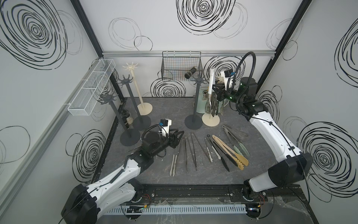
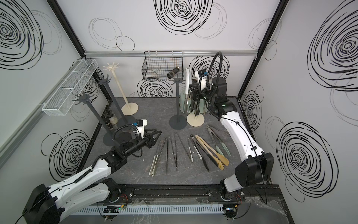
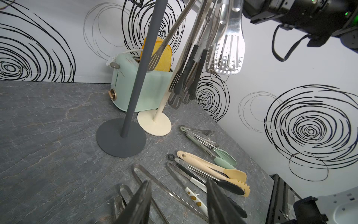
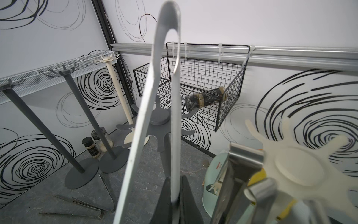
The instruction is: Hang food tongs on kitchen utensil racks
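In the right wrist view my right gripper is shut on one thin arm of metal tongs (image 4: 143,127). Their bent end points up and the other arm stands free to the left. From the top left, these tongs (image 1: 211,80) appear beside the cream rack (image 1: 211,120), at the right gripper (image 1: 215,89). More tongs (image 4: 238,175) hang on that rack's hooks (image 4: 302,164). A dark grey rack (image 1: 193,122) with bare hooks (image 4: 160,128) stands to its left. My left gripper is open and empty, low over the tabletop.
Several tongs (image 1: 193,151) lie across the table's middle and right, including cream ones (image 1: 233,151) and green-tipped ones (image 1: 240,147). Two grey racks (image 1: 129,137) and a cream one (image 1: 144,109) stand left. A wire basket (image 1: 181,67) hangs behind; a toaster (image 3: 128,84) sits at the back.
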